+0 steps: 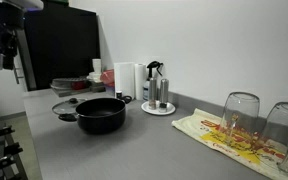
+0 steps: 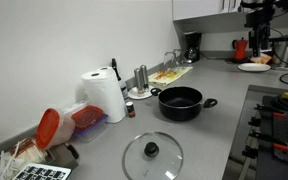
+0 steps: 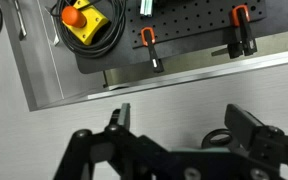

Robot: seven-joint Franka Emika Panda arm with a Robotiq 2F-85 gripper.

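My gripper is open, its two dark fingers wide apart in the wrist view with nothing between them. It is over bare grey counter beside a perforated black mounting board [image 3: 199, 32], away from the counter items. On the grey counter sits an empty-looking black pot [image 1: 102, 115] with two handles; exterior view 2 also shows this pot [image 2: 180, 103]. Nearby lies a glass lid [image 2: 152, 162] with a black knob. Two upside-down clear glasses [image 1: 240, 117] stand on a yellow-and-white cloth [image 1: 206, 127] at the counter's right in exterior view 1.
A white plate [image 1: 158, 109] with bottles stands by the wall near a paper towel roll [image 2: 104, 98]. A dish rack [image 2: 29, 162] and a red-lidded container [image 2: 54, 128] crowd one end. Coiled cable [image 3: 92, 40] lies on the robot's base. Open counter surrounds the pot.
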